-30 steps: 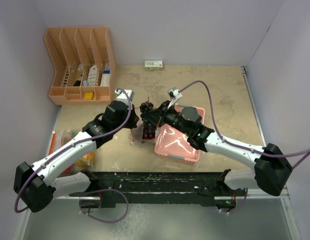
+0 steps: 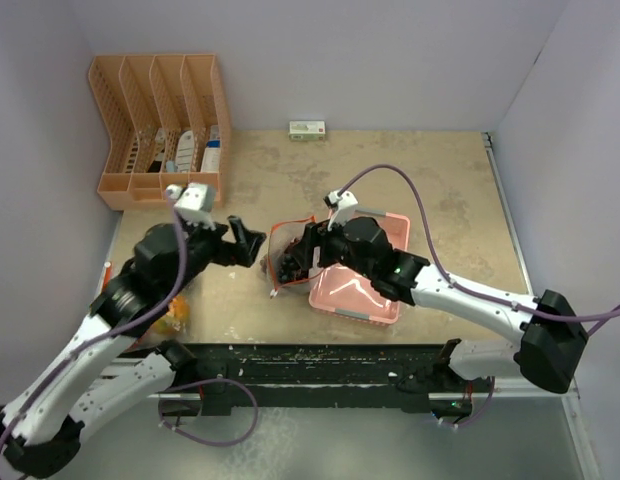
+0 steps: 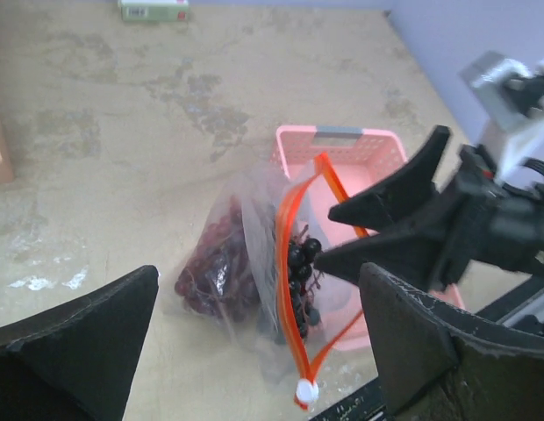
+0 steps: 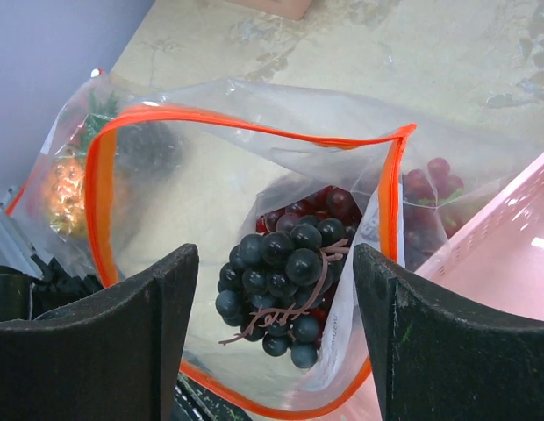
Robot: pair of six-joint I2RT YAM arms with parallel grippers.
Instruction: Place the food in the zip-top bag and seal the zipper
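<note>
A zip top bag with an orange zipper rim stands open mid-table. Dark grapes with stems and red grapes lie inside it. My right gripper is open directly over the bag's mouth, its fingers empty; in the right wrist view the grapes show between them. My left gripper is open to the left of the bag, above the table, holding nothing.
A pink basket sits right of the bag. An organizer rack stands at the back left, a small box at the back. A filled bag lies at the front left. The back right table area is clear.
The dark grapes went from hanging at my right gripper into the bag as that gripper lowered and let go. My left gripper moved left, away from the bag, which it was at.
</note>
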